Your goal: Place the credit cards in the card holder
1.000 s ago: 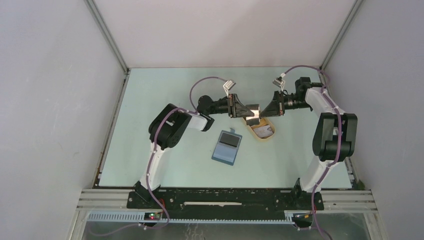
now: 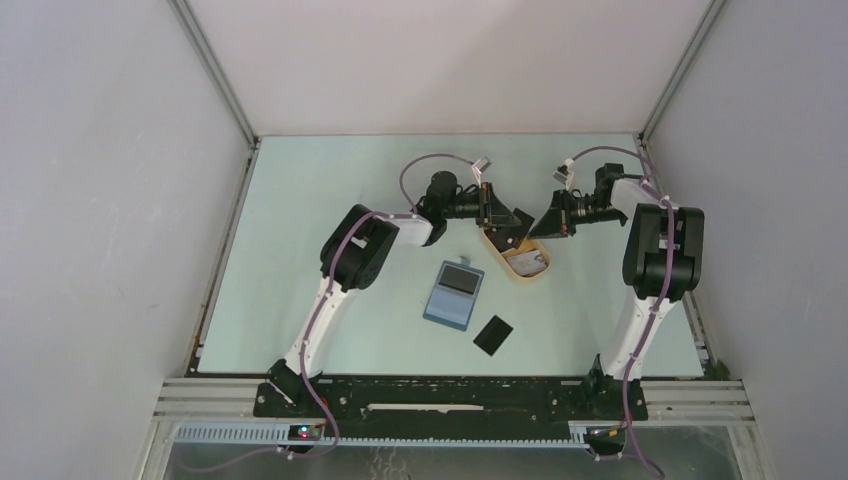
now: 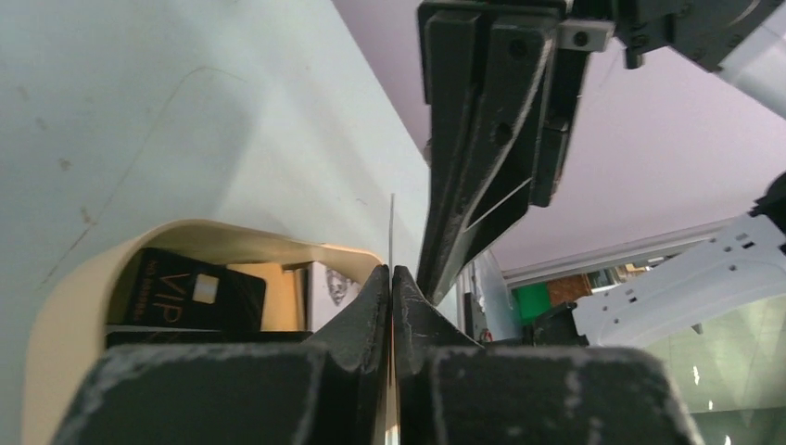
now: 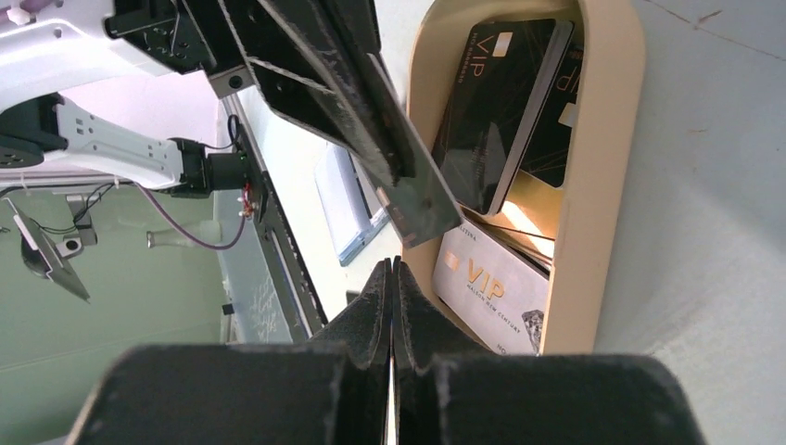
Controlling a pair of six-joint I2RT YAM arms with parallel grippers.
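Note:
The tan card holder [image 2: 545, 265] sits right of centre beneath both grippers. Black VIP cards [image 4: 494, 102] fill one end, and a white VIP card [image 4: 491, 287] lies in the other, with gold showing between. My left gripper is shut over the holder; a thin dark sliver near it in the right wrist view is hard to tell from its finger. My right gripper is shut beside the holder's rim, nothing visible between its fingertips. A separate dark card [image 2: 493, 335] lies on the table toward the front.
A blue tray [image 2: 446, 310] with a dark panel lies left of the holder. The table's left half and back are mostly clear; walls bound the sides and back.
Both arms have shifted, the left rightward, the right slightly downward in the top view. The dark card between them now lies on the front table. A dark card has appeared on the front table.

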